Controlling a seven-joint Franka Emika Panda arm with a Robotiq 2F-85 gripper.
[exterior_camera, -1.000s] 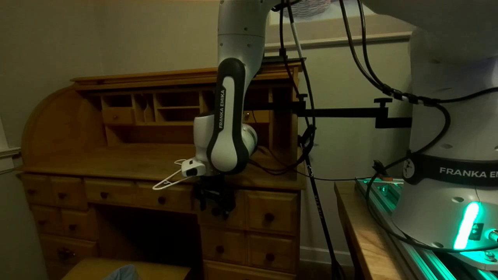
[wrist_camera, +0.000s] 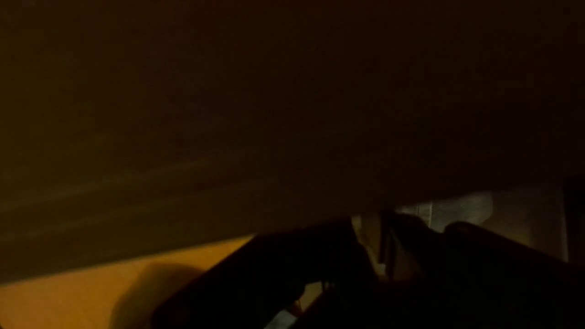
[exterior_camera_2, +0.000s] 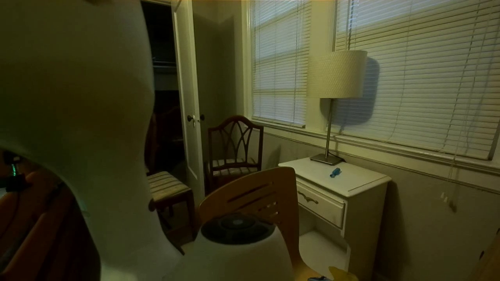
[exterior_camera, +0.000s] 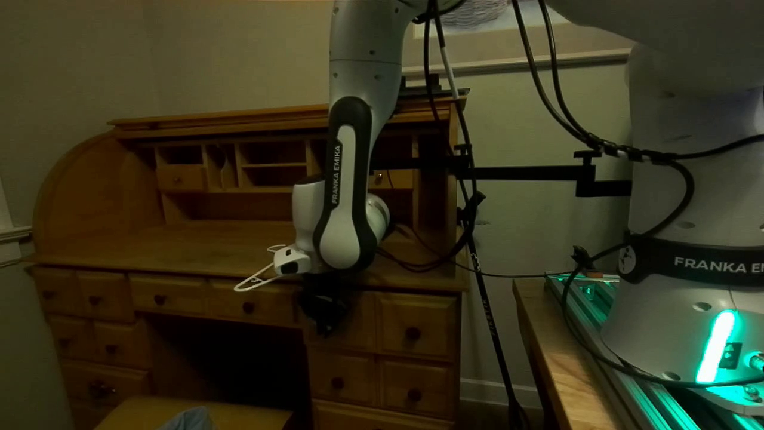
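A wooden roll-top desk (exterior_camera: 215, 251) carries several drawers with round dark knobs. My black gripper (exterior_camera: 326, 326) points down in front of the upper drawer (exterior_camera: 358, 322) right of the kneehole. That drawer's knob is hidden behind the gripper. In the wrist view the dark fingers (wrist_camera: 263, 274) reach in from the bottom, close to a dark wooden surface (wrist_camera: 219, 137) that fills most of the picture. Between the fingertips a narrow gap shows. Whether the fingers touch the hidden knob cannot be made out.
A yellowish seat (exterior_camera: 193, 414) with a bluish cloth (exterior_camera: 187, 419) stands low before the kneehole. Black cables (exterior_camera: 483, 286) hang right of the desk. In the other exterior view a wooden chair (exterior_camera_2: 253, 192) and a white side table (exterior_camera_2: 356, 180) with a lamp (exterior_camera_2: 337, 75) stand beyond the arm.
My arm has shifted slightly left and down. The fingers, spread apart a second ago, now look closer together, and the knob that showed between them is hidden.
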